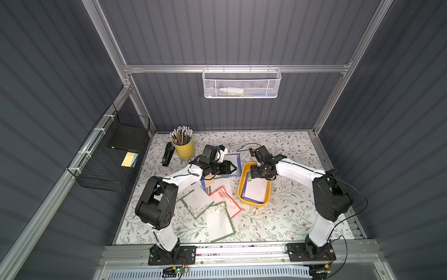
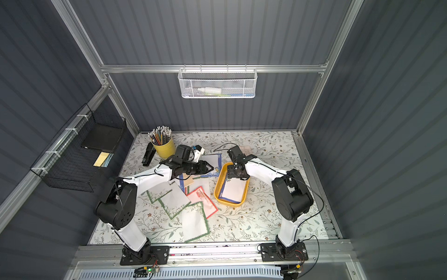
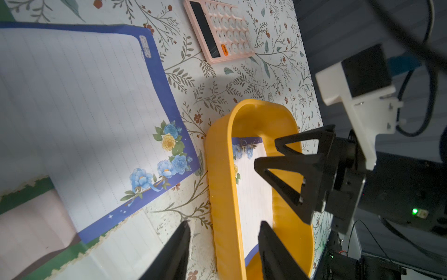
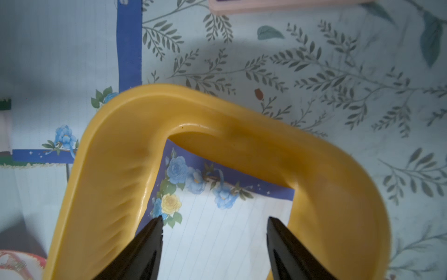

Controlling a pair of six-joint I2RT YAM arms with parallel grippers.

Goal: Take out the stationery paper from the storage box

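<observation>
The yellow storage box [image 1: 242,196] stands right of the table's middle, and a sheet of blue-bordered stationery paper [image 4: 218,233] lies flat on its floor. Over the box's far half is my right gripper, its fingers spread above that sheet with nothing between them. My left gripper hangs left of the box, part open and empty; in its wrist view the box's left wall [image 3: 223,186] shows beyond and between the fingertips. Another blue-bordered sheet [image 3: 102,112] lies on the table beside the box.
Green-bordered sheets [image 1: 218,221] and a red-bordered sheet [image 1: 232,208] overlap left of the box. A pink calculator [image 3: 221,30] lies behind it. The yellow pencil cup [image 1: 185,150] and a black stapler [image 1: 168,154] stand at the back left. Table right of the box is clear.
</observation>
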